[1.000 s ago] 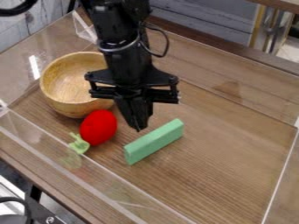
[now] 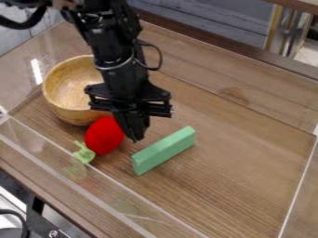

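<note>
My black gripper (image 2: 132, 125) hangs over the middle of the table, its fingertips shut and pointing down just right of a red rounded object (image 2: 103, 134) with a green leafy end (image 2: 84, 153). A pale green bar (image 2: 163, 151) lies diagonally to the right of and below the fingertips. A light wooden bowl (image 2: 67, 84) sits behind and left of the red object, partly hidden by the arm. Nothing shows between the fingers.
Wide bare wooden table (image 2: 236, 158) fills the right side. A ledge (image 2: 291, 7) runs along the top right. A black cable lies at the bottom left corner.
The arm and gripper have shifted slightly left and toward the red object. The objects on the table have stayed where they were.
</note>
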